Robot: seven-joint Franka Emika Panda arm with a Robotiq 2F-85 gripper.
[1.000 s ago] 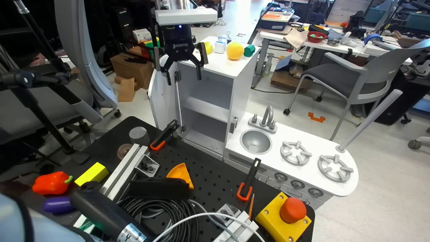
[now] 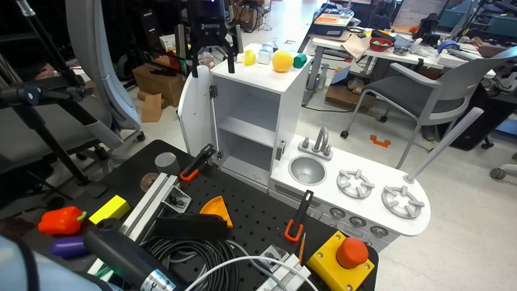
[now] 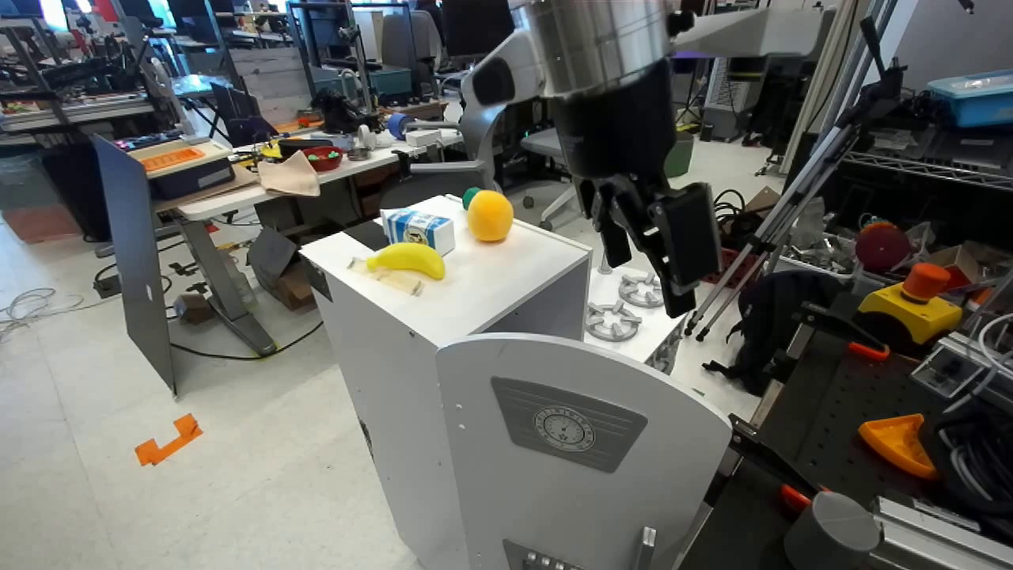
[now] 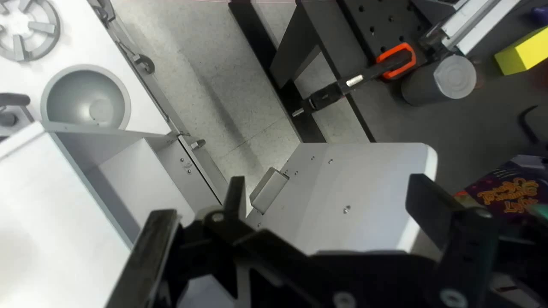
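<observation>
My gripper (image 2: 213, 72) is open and empty, hanging above the swung-out door (image 2: 195, 114) of the white toy cabinet (image 2: 248, 83). In exterior view 2 the gripper (image 3: 650, 275) stands over the upper edge of that door (image 3: 589, 399). In the wrist view the door (image 4: 354, 195) lies beneath and between the spread fingers, with no visible contact. On the cabinet top stand a yellow banana (image 3: 408, 258), a blue-and-white carton (image 3: 419, 229), an orange ball (image 3: 490, 215) and a green piece (image 2: 300, 60). The cabinet's two shelf spaces look empty in exterior view 1.
A toy sink (image 2: 308, 169) and two burners adjoin the cabinet. The black bench (image 2: 252, 213) holds clamps (image 2: 197, 162), cables, a red pepper (image 2: 61, 220), a yellow block (image 2: 110, 209) and a red stop button (image 2: 352, 252). The floor between bench and cabinet is narrow.
My gripper has risen and moved slightly left in exterior view 1, staying open. The cabinet, its door and the objects on top look unmoved.
</observation>
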